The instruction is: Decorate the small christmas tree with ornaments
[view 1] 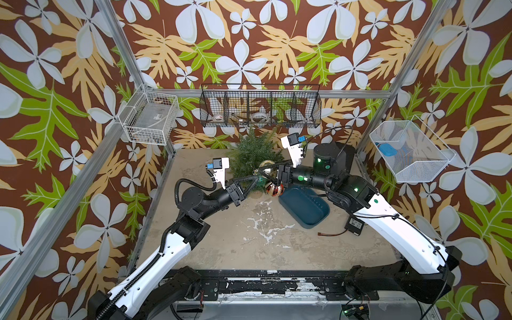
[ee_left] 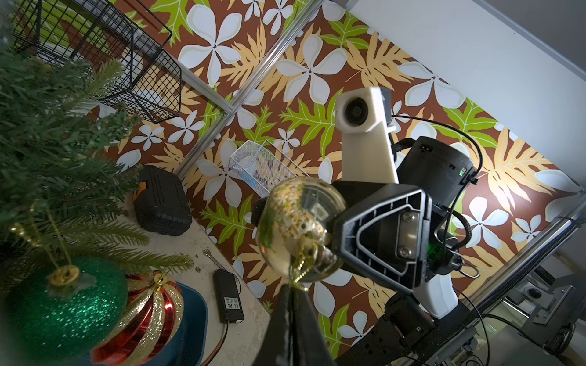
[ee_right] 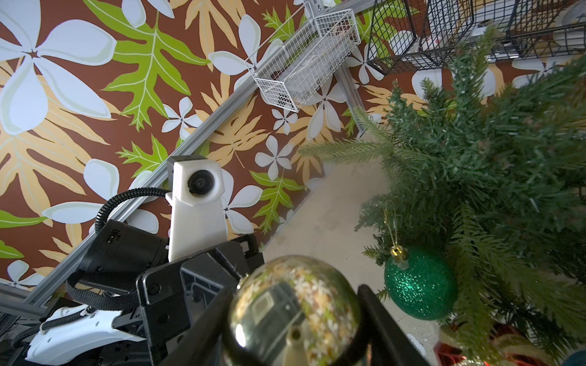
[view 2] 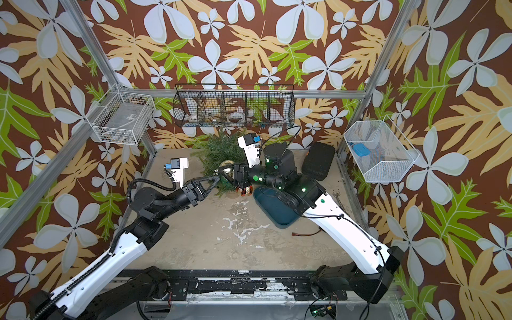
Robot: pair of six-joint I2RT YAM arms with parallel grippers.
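Observation:
A shiny gold ball ornament (ee_left: 299, 228) is in front of the tree, its sides between the fingers of my right gripper, which is shut on it. My left gripper is shut, and its tips meet at the ornament's thin gold loop (ee_left: 300, 268), which appears pinched there. The small green tree (view 1: 255, 152) stands at the back middle of the table. A glittery green ball (ee_right: 421, 283) hangs from a branch by a gold string. Low at the tree's front is a red and gold striped ornament (ee_left: 149, 317).
A blue tray (view 1: 304, 207) lies right of the tree, below the right arm. Right of it are a black case (view 2: 318, 160) and, nearer the front, a small black box with a cable (view 1: 353, 225). Wire baskets hang on the walls. The front of the table is clear.

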